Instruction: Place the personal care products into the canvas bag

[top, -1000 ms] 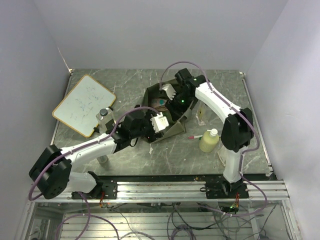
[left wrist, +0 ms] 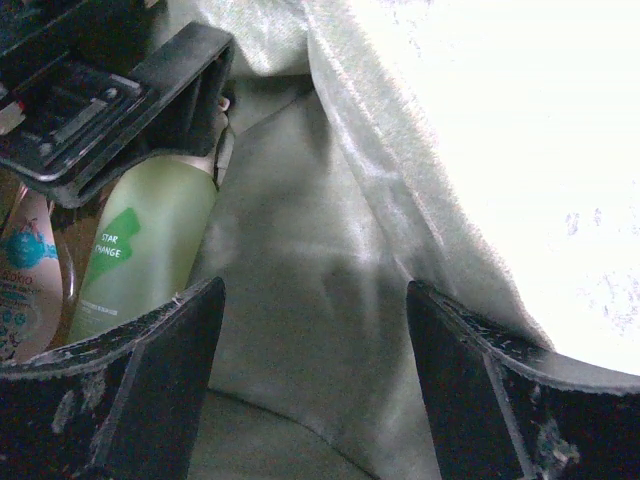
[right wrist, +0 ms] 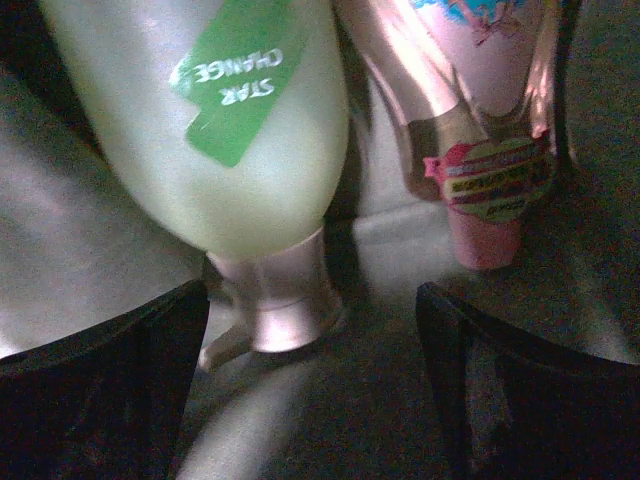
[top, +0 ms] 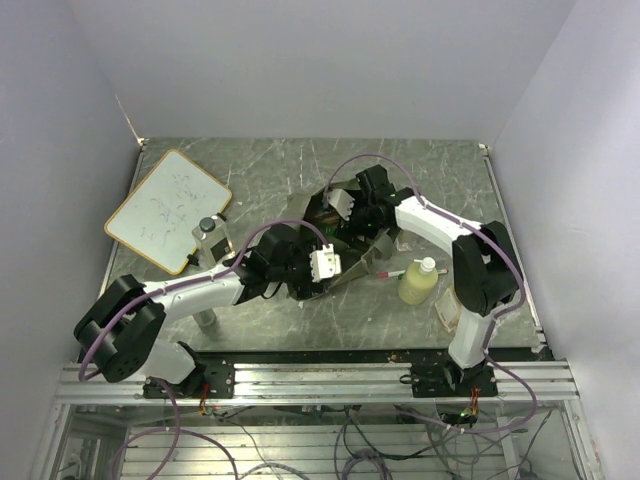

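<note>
Both arms reach into the dark canvas bag [top: 360, 265]. My left gripper has its fingers apart over bare fabric, a pale green bottle [left wrist: 145, 240] marked STAR CHANGE beside it and a pink tube [left wrist: 30, 280] further left; part of the other gripper hangs above them. In the right wrist view my right gripper stands open around the bottle's cap end, with a pink tube [right wrist: 485, 200] to its right.
A yellow pump bottle [top: 416, 287] stands right of the bag, near a marker [top: 392, 274] and a flat, pale item. A whiteboard [top: 165, 210] and grey bottles [top: 210, 240] are at the left.
Over the last second my left arm has moved slightly right at the bag's front. The right arm has shifted about over the bag, and the bag's shape has changed with them.
</note>
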